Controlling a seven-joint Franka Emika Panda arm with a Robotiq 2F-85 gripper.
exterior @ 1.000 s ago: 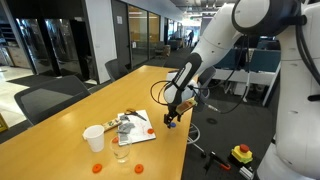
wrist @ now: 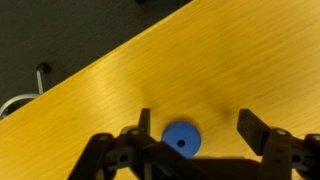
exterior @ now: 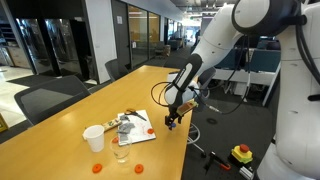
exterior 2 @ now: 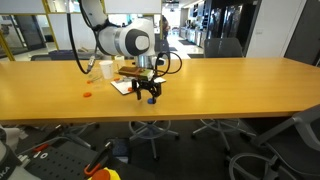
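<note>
A small round blue object (wrist: 182, 138) with a darker centre lies on the yellow-orange table near its edge. Around it, in the wrist view, my gripper is open, one finger on each side. The object sits nearer the left finger, and a gap shows on the right. Its lower part is hidden by the gripper's body. From the second exterior view, the same blue object (exterior 2: 152, 100) shows just beside the lowered gripper (exterior 2: 145, 92). Whether the fingertips touch the table cannot be told.
A white cup (exterior: 94, 137), a clear glass (exterior: 121, 153), several small red-orange round pieces (exterior: 139, 168) and a white sheet (exterior: 134, 129) with items on it are on the table. The table's edge is close to the gripper. Much of the table beyond is clear (exterior 2: 250, 80).
</note>
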